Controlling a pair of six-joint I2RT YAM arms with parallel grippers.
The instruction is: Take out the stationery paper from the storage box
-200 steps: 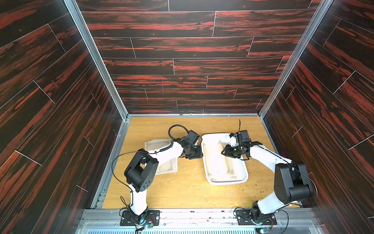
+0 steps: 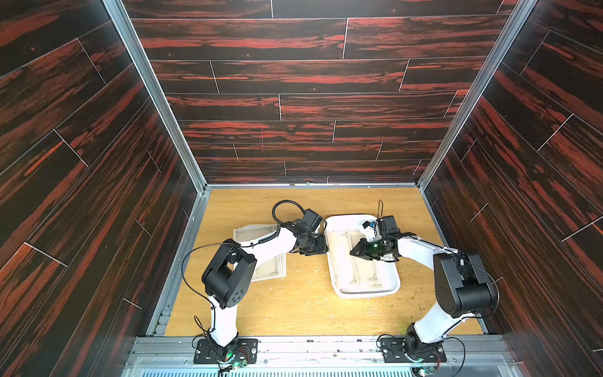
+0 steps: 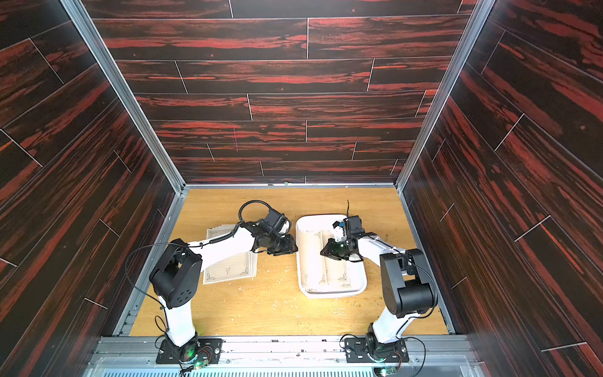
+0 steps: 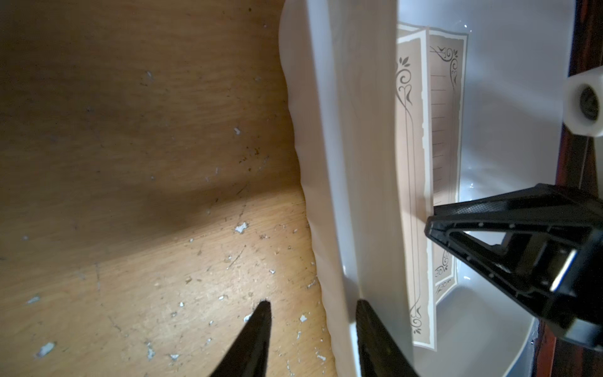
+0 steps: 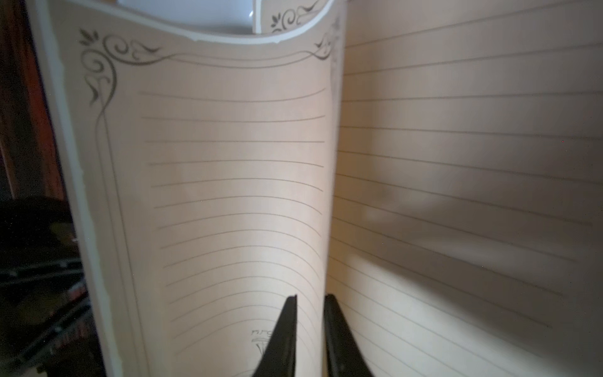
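The white storage box (image 2: 334, 284) stands right of centre, with cream stationery paper (image 2: 344, 267) inside. My right gripper is over the box, shut on a sheet of stationery paper (image 5: 238, 188); the sheet curls up, and its bent edge runs down between the fingertips. In the left wrist view, the right gripper's tips meet the raised sheet edge. My left gripper is open by the box's left wall, one finger outside above the table and the other over the rim. It holds nothing that I can see.
A stack of stationery paper (image 2: 270, 270) lies on the table left of the box, partly under my left arm. Bare wooden table (image 2: 307, 314) shows between the stack and the box, and in front of them.
My right gripper has moved left and slightly toward the front within the box. The paper's bent edge has shifted left with it, baring more of a sheet on the right. My left arm barely moved.
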